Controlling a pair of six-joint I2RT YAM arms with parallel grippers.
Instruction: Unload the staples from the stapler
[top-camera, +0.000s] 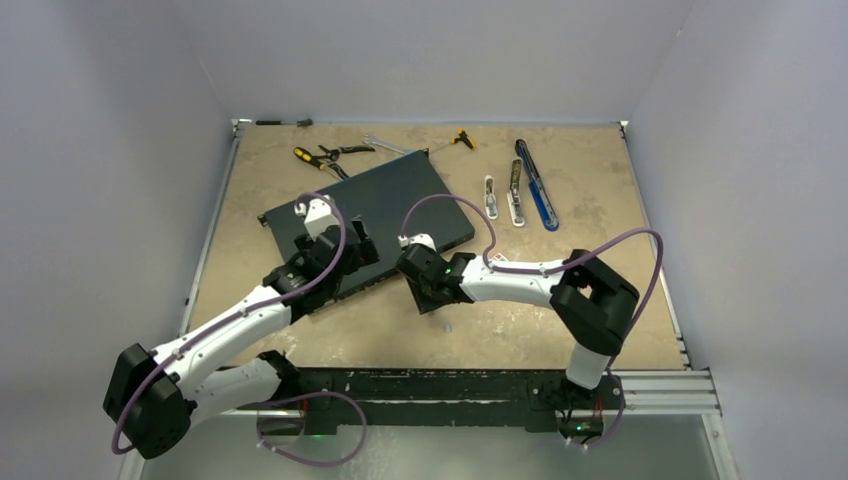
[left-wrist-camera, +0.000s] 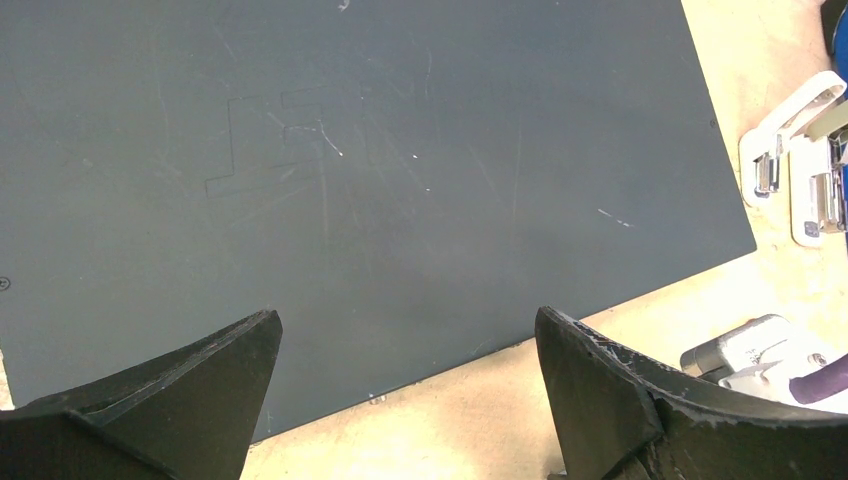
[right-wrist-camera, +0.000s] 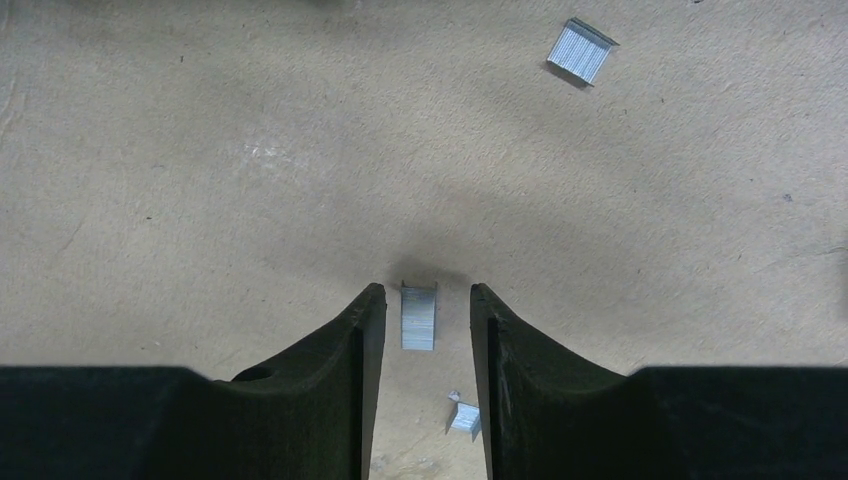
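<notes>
Several loose silvery staple strips lie on the tabletop in the right wrist view: one (right-wrist-camera: 418, 318) between the fingertips of my right gripper, one (right-wrist-camera: 582, 50) at upper right, one (right-wrist-camera: 463, 420) lower down, partly behind a finger. That gripper is open around the middle strip, apparently not touching it. My left gripper is open and empty over the dark board (top-camera: 390, 190). Open white staplers (top-camera: 490, 198) (top-camera: 516, 205) stand right of the board.
A long blue stapler (top-camera: 543, 200) lies at the right. Pliers (top-camera: 308, 158), a wrench (top-camera: 385, 145) and other tools lie along the back. The table's right side has free room.
</notes>
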